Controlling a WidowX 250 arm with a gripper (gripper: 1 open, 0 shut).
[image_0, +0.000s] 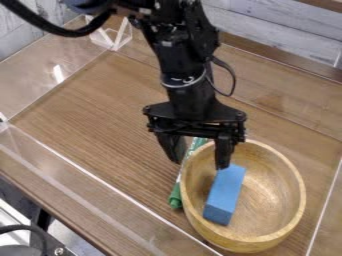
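Note:
My black gripper (198, 152) hangs open over the back left rim of a round wooden bowl (277, 220), with nothing seen between its fingers. A blue block (223, 194) lies inside the bowl. A green and white object (175, 197), long and thin, lies along the bowl's left side, partly hidden by the gripper and bowl.
The wooden table (87, 130) is clear to the left and behind. A white wire or strap shape stands at the back left. Clear edging runs along the front and right, and dark cables show at the lower left.

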